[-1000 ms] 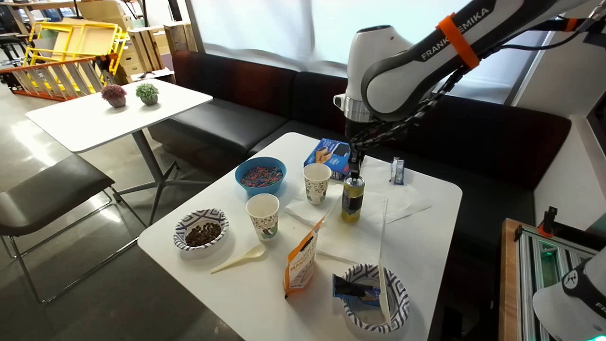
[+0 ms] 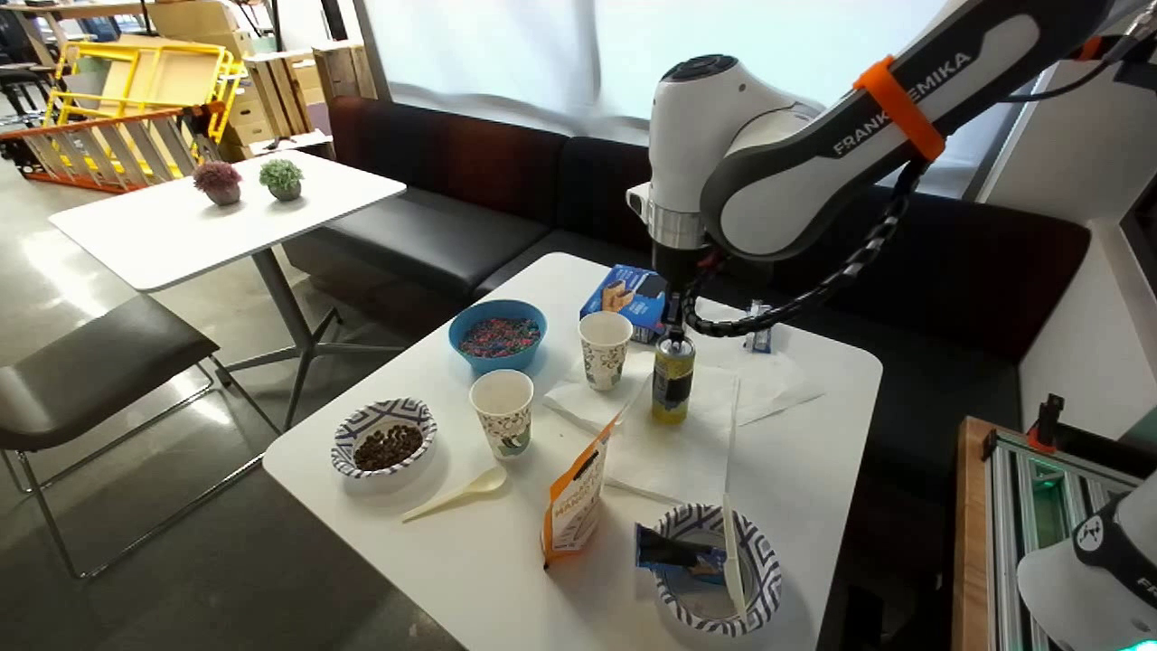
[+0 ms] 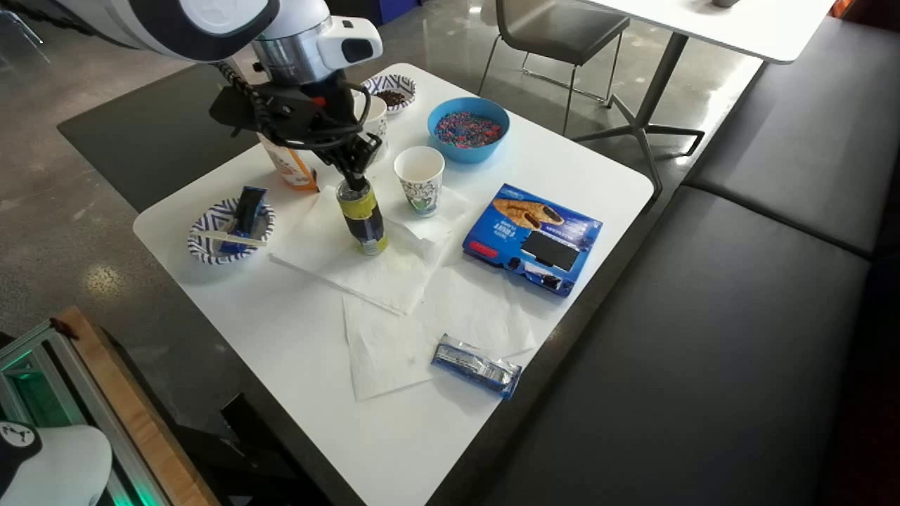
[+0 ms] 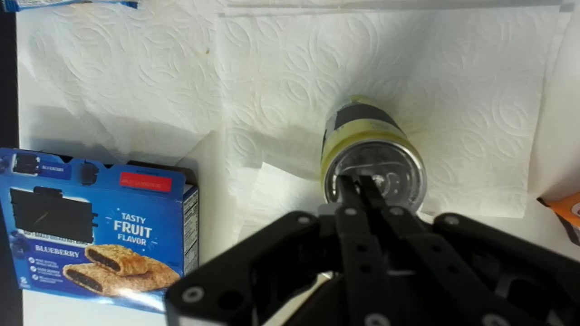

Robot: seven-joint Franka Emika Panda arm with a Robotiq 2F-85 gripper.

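Note:
A yellow-and-black can stands upright on white paper towels near the middle of the table. From above, my gripper reaches down to the can's silver lid. It is shut, its two narrow fingertips close together over the lid, toward one side. The wrist view shows only a thin gap between them. The fingers hide part of the lid, and I cannot make out its tab or what lies between the tips. In exterior view 2 the gripper meets the can's top.
Near the can stand a paper cup, a blue snack box and an orange-and-white pouch. A second cup, a blue bowl and patterned bowls lie farther out. A wrapped bar rests by the table edge.
The arm has turned at the wrist, and its upper part has shifted slightly right and down in exterior view 1. Its black cable swings out farther right. The fingertips stay at the lid, and the can has not visibly moved.

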